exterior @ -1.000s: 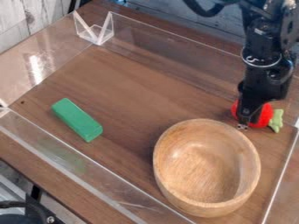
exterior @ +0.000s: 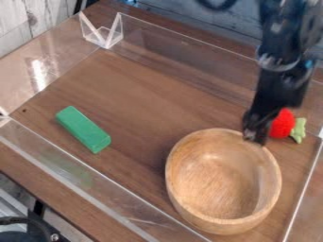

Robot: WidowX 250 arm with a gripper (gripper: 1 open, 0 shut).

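Observation:
My gripper [exterior: 266, 125] is blurred, its fingers open and pointing down just above the back rim of the wooden bowl [exterior: 192, 185]. A red object with a pale green end [exterior: 281, 123], like a toy vegetable, lies behind the bowl on the right, partly hidden by the gripper. A green block [exterior: 82, 129] lies on the left of the wooden table [exterior: 151, 95].
Clear plastic walls edge the table, with a clear bracket [exterior: 101, 33] at the back left. The middle and back of the table are free. The bowl fills much of the front right.
My gripper was around the red object about a second ago, and is now nearer the bowl's back rim. The bowl and green block stayed put.

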